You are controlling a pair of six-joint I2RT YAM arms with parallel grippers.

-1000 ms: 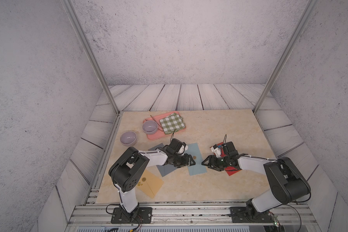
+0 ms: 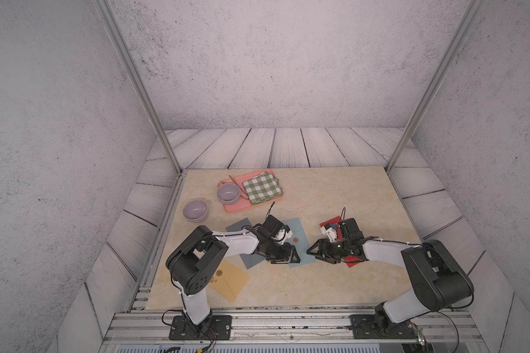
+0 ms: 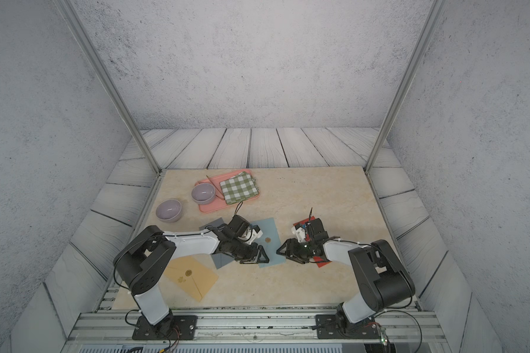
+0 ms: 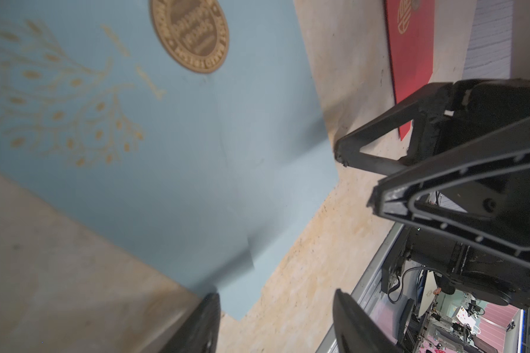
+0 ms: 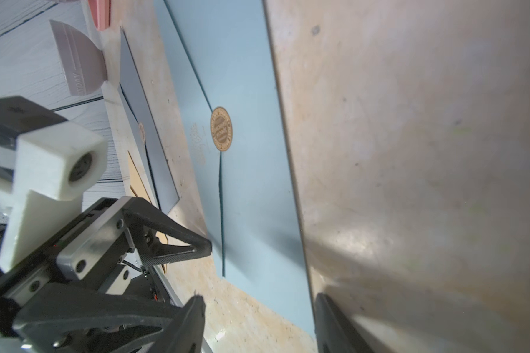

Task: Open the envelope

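Observation:
A light blue envelope lies flat on the table between both arms, its round gold seal sitting on the flap's seam. In the left wrist view, the fingers of my left gripper stand apart, straddling the envelope's near corner. One of them is close to the lower edge; whether it touches cannot be seen. My right gripper is likewise open, at the near right part of the envelope. One fingertip is by the long right edge, the other over the near side. Neither gripper holds anything visible.
A dark grey envelope and a yellow one lie to the left; a red one is partly under my right arm. Behind are purple bowls and a pink tray with a checkered cloth. The back right is clear.
My left gripper has moved toward the table's front and slightly right. The right gripper has shifted slightly toward the front. The envelope lies as before.

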